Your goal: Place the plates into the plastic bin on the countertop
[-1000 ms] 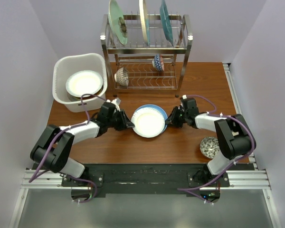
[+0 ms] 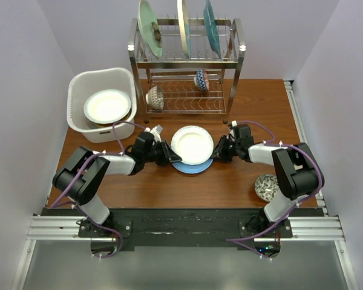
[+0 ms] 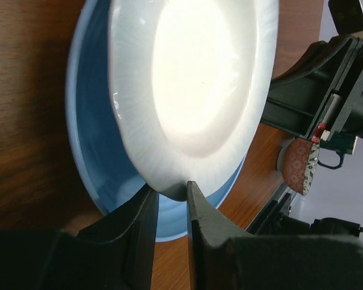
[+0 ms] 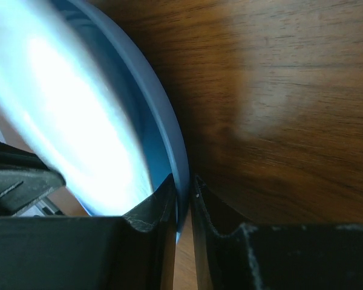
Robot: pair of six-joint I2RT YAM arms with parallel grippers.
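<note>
A white plate [image 2: 192,145] lies over a blue plate [image 2: 192,168] in the middle of the counter, offset so that blue shows along the near side. My left gripper is partly open, its fingertips at the rim of the white plate [image 3: 193,78]; a gap shows between the fingers. On the other side, my right gripper is shut on the rim of the blue plate [image 4: 166,118]. The white plastic bin [image 2: 74,112] stands at the back left with another white plate [image 2: 107,106] inside.
A metal dish rack [image 2: 187,64] stands at the back, with several plates above and two small bowls below. A patterned bowl [image 2: 266,188] is at the right by the right arm. Bare wood [image 2: 151,192] lies in front of the plates.
The white plate has shifted backward and slightly right over the blue one, so blue shows at the near side instead of the far side. My left gripper has moved right; the right stays put.
</note>
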